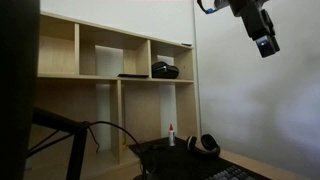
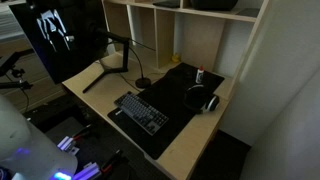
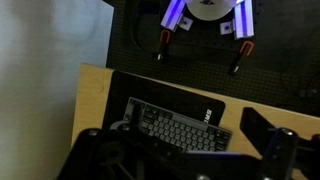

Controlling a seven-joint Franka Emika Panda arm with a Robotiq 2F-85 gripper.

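Observation:
My gripper stands open, its dark fingers spread at the lower edge of the wrist view with nothing held between them. A black keyboard [image 3: 180, 128] lies below on the desk, on a dark mat [image 3: 195, 98]. In exterior view 1 part of my arm [image 1: 248, 14] hangs high at the upper right, well clear of the desktop. Black headphones [image 2: 201, 99] rest on the right part of the mat. Behind them a small white bottle with a red cap [image 2: 199, 76] stands upright.
A wooden shelf [image 1: 118, 82] rises at the back, with a black case [image 1: 165, 70] in one compartment. A large monitor [image 2: 62, 38] takes up the desk's left side in exterior view 2. The mat's front right area [image 2: 178, 137] is bare.

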